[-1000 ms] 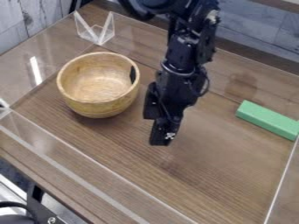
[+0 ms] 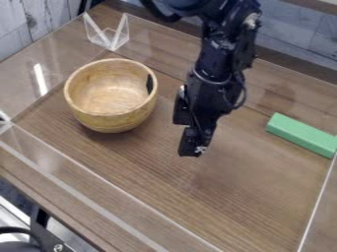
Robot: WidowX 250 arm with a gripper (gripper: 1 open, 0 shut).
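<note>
The black gripper [image 2: 195,136] hangs over the middle of the wooden table [image 2: 158,197], pointing down, with its fingers apart and open. No object shows between them. To its left stands a round, light wooden bowl [image 2: 109,94], which looks empty.
A green block [image 2: 301,135] lies at the right side of the table. A clear plastic V-shaped stand [image 2: 108,31] sits at the back left. The front of the table is clear, with its edge at the lower left.
The arm and gripper have shifted slightly to the right and up. The bowl and green block have not moved.
</note>
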